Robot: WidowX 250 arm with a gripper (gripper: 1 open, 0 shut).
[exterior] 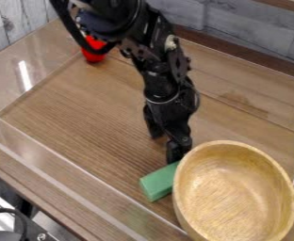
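My black gripper reaches down from the top of the view to the middle of the wooden table, its fingertips low beside the back-left rim of a tan bowl. Whether it is open or shut, and whether anything is between the fingers, I cannot tell. A green block lies just in front of the fingers, against the bowl's left side.
A red object stands at the back left, partly behind the arm. The wooden table is bare on the left and at the back right. A grey wall borders the back.
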